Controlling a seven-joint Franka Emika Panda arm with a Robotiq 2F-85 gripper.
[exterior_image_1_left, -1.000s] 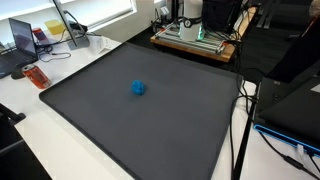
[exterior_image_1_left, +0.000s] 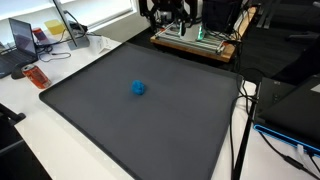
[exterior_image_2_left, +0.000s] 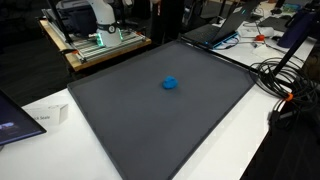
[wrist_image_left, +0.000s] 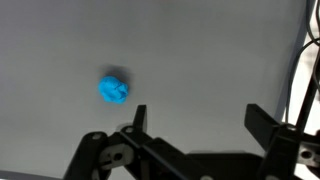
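Observation:
A crumpled blue object (exterior_image_1_left: 138, 87), perhaps cloth or a ball, lies alone on the dark grey mat (exterior_image_1_left: 150, 120). In exterior view 2 the same blue object (exterior_image_2_left: 169, 82) rests beyond the middle of the mat. My gripper stands open above the mat, its black fingers wide apart with only bare surface between them. Seen from the wrist, the blue object (wrist_image_left: 114, 89) is to the left of the fingers, not between them. At the top edge of exterior view 1, part of the gripper (exterior_image_1_left: 172, 18) shows.
Cables (exterior_image_2_left: 285, 85) hang along one side of the mat. An orange-red can (exterior_image_1_left: 36, 76) and a laptop (exterior_image_1_left: 25, 38) stand past the left edge. A wooden box with white and green items (exterior_image_1_left: 195, 40) is behind. Most of the mat is clear.
Dark parts of my gripper have come into the top of exterior view 1, where little or none showed before. The blue object has not moved.

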